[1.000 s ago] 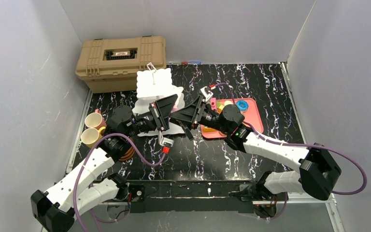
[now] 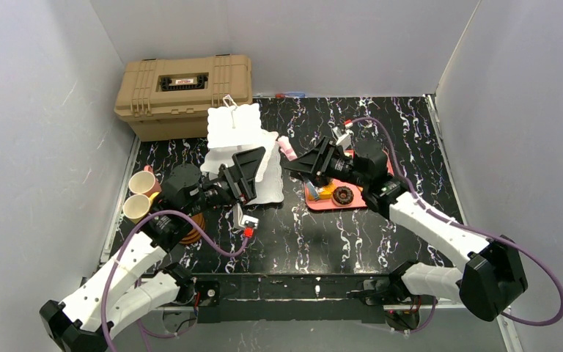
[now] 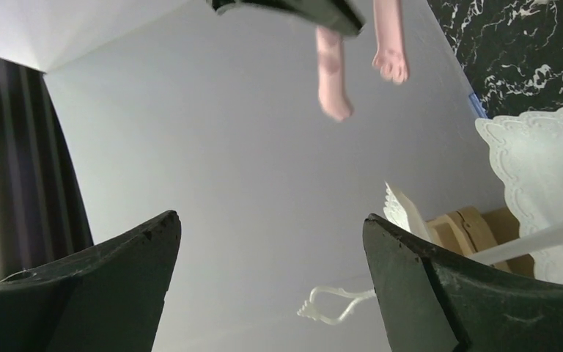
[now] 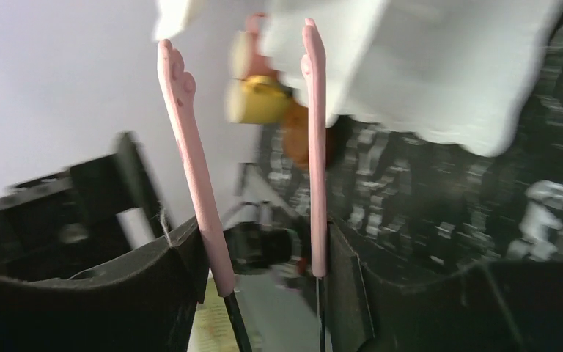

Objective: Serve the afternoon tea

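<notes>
A white tiered stand with scalloped plates stands at centre-left. My left gripper is over its lower part; in the left wrist view it is open, with white stand parts behind it. My right gripper has pulled just right of the stand, holding pink tongs with their hand-shaped tips apart and nothing visible between them in the right wrist view. A pink tray with a chocolate donut and other treats lies partly under the right arm. Two mugs and brown saucers sit at left.
A tan case fills the back left. The marble top is clear at the right and along the front middle.
My right gripper has moved back to the right, away from the left gripper, uncovering the pink tongs it holds and covering more of the tray. The left arm has shifted very slightly.
</notes>
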